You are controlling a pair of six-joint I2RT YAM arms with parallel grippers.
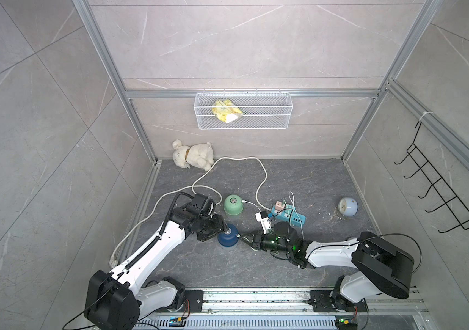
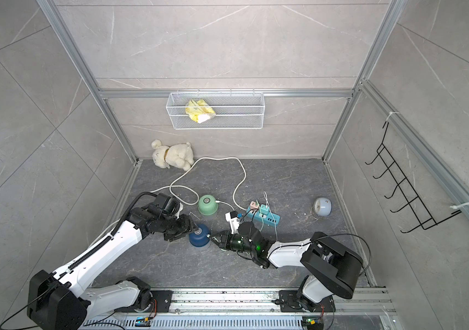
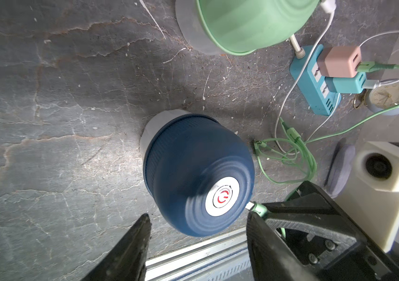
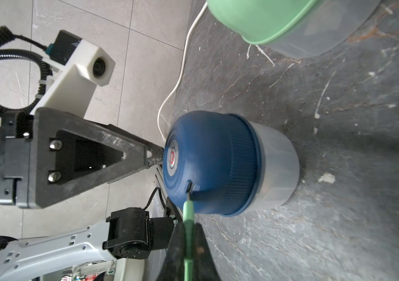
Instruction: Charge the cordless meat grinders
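Note:
The blue grinder (image 3: 185,164) sits on the floor, my left gripper beside it with fingers apart and nothing between them. My right gripper is shut on a green charging cable (image 4: 188,210), its metal tip at the port in the blue lid; how far it is inserted, I cannot tell. Behind stands the green grinder (image 1: 233,202), a white cable attached to it. The blue power strip (image 3: 312,86) carries pink and blue chargers with cables.
A white plush toy (image 1: 193,155) lies at the back left and a round clock (image 1: 347,206) at the right. Loose cables cross the floor. A wire basket (image 1: 242,121) hangs on the back wall.

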